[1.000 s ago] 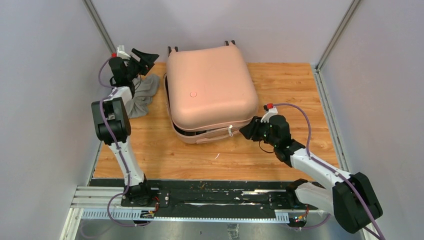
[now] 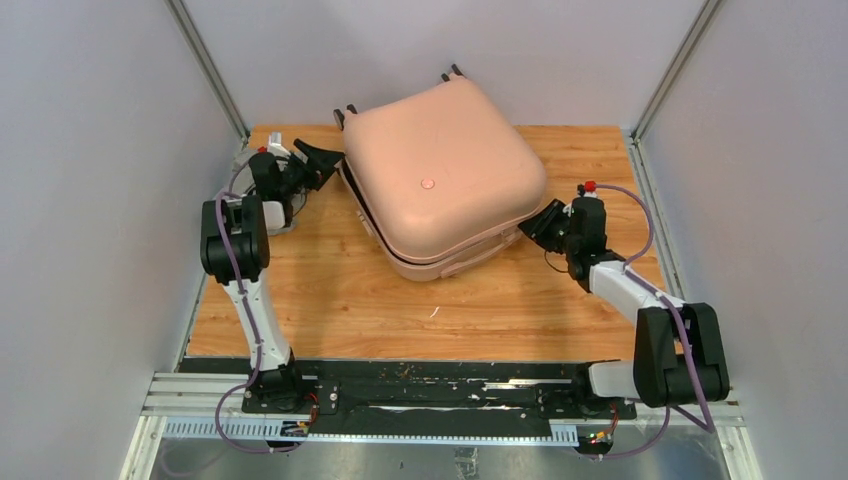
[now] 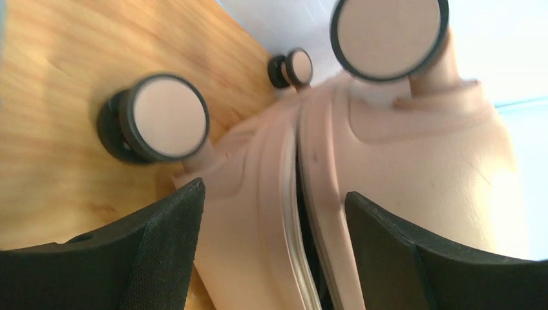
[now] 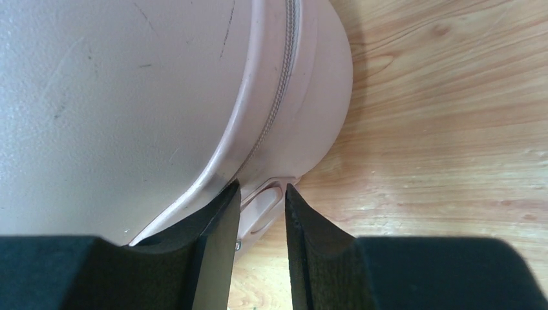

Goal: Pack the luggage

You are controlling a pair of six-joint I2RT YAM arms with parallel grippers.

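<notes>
A closed-lidded pink suitcase (image 2: 440,170) sits askew on the wooden table, a dark gap showing along its left edge. My left gripper (image 2: 325,160) stands open at that left side near the back; in the left wrist view its fingers straddle the suitcase's rim (image 3: 279,239) close to the wheels (image 3: 167,117). My right gripper (image 2: 530,225) is at the front right corner, fingers part open by the side handle (image 4: 265,206) and zipper (image 4: 278,90); whether they touch is unclear.
Bare table (image 2: 420,325) lies in front and to the right. A grey cloth lies at the left, mostly behind the left arm. White walls bound the sides and back.
The suitcase has rotated, its back right rising toward the back and its left front shifting. My left gripper has moved right and down onto it; my right gripper has moved rightward and back.
</notes>
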